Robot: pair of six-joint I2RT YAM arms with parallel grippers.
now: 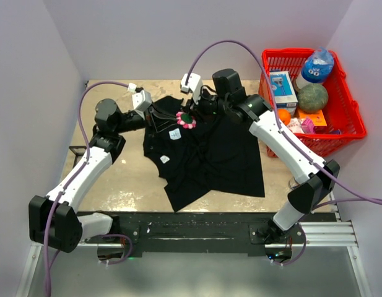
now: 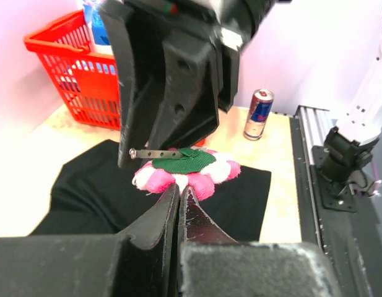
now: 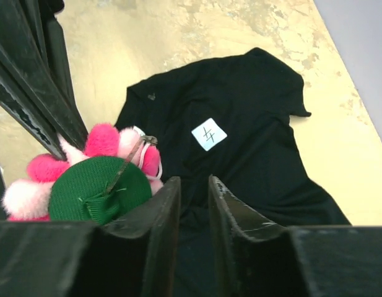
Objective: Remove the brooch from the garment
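The brooch (image 1: 186, 122), a pink and white flower with a green felt back (image 2: 184, 162) and metal pin (image 3: 119, 170), is held up above the black garment (image 1: 221, 167). My left gripper is shut at the flower's lower edge, gripping it by the petals; in the right wrist view its fingers reach the petals from the upper left. My right gripper is beside the brooch, its fingertips a little apart, with nothing clearly between them. The garment lies on the table with white patches (image 3: 208, 134) on it.
A red basket (image 1: 345, 124) of groceries and fruit stands at the right. A can (image 2: 259, 114) stands on the table in the left wrist view. Bare table shows left of the garment.
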